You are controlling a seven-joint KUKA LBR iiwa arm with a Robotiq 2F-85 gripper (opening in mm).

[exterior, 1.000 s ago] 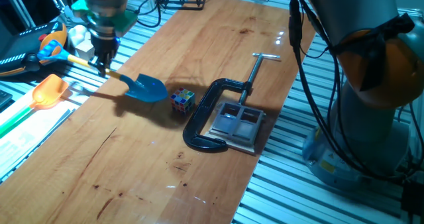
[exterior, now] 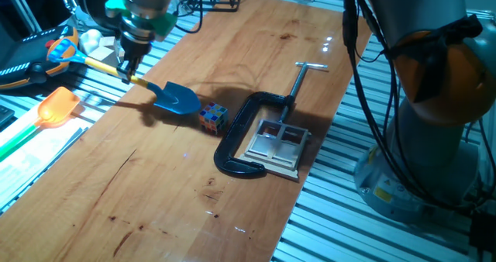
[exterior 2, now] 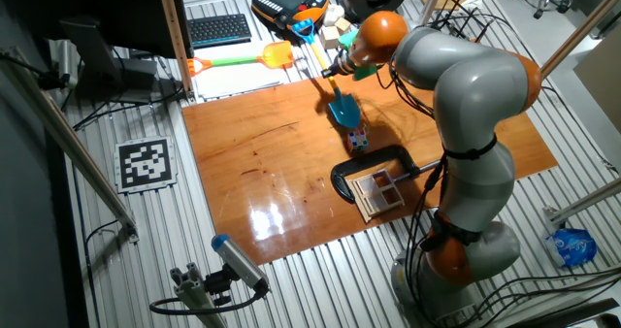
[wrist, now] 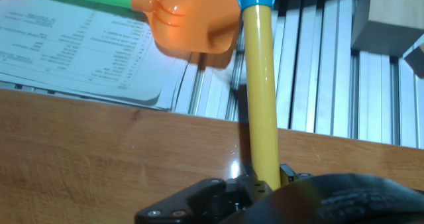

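Note:
A toy shovel with a blue blade (exterior: 177,98), yellow shaft (wrist: 262,91) and blue handle hangs above the wooden table. My gripper (exterior: 126,72) is shut on the yellow shaft, partway along it. In the wrist view the shaft runs down between the fingers; a dark curved part in front hides some of the grip. The blade hangs just behind and left of a Rubik's cube (exterior: 213,117) in exterior view 1, and its shadow falls on the table. In exterior view 2 the blade (exterior 2: 344,110) appears right above the cube (exterior 2: 358,140).
A black C-clamp (exterior: 226,147) and a small window-like frame (exterior: 277,143) lie past the cube. An orange shovel with a green handle (exterior 2: 277,55) rests on papers off the table's edge. The table's near left part (exterior: 101,192) is clear.
The gripper and the blue shovel have shifted slightly to the right in exterior view 1, and the blade has risen a little. Cube, clamp and frame have stayed where they were.

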